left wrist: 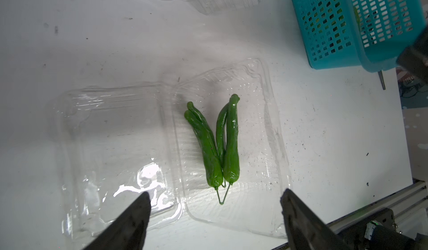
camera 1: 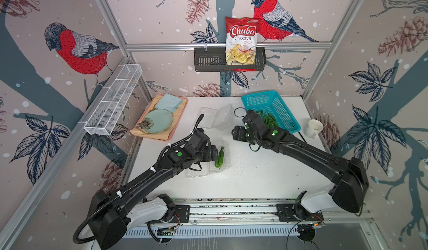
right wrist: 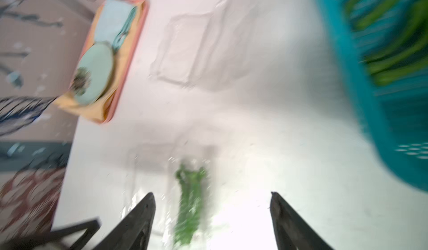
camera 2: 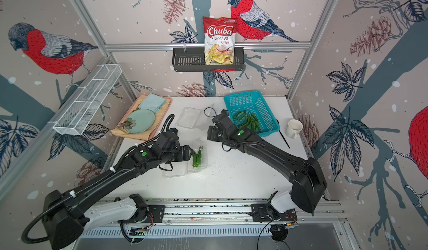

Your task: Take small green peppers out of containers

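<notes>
Several small green peppers [left wrist: 223, 147] lie bunched in the right half of an open clear plastic container [left wrist: 116, 147]; its left half is empty. In the left wrist view my left gripper is open, its fingers [left wrist: 129, 225] spread on either side of the peppers' stem end with nothing gripped. Seen from above, that gripper [camera 1: 214, 153] is just left of the peppers [camera 1: 219, 157]. My right gripper stands open and empty over the table, between the container and the turquoise basket [camera 2: 267, 109]. More green peppers [camera 2: 252, 121] lie in the basket.
A second clear container [camera 2: 188, 117] stands open behind, looking empty. At the back left is a wooden board [camera 1: 171, 125] with a plate [camera 1: 158, 120] and cloth. A white mug [camera 1: 313, 128] stands at the right. The table's front right is clear.
</notes>
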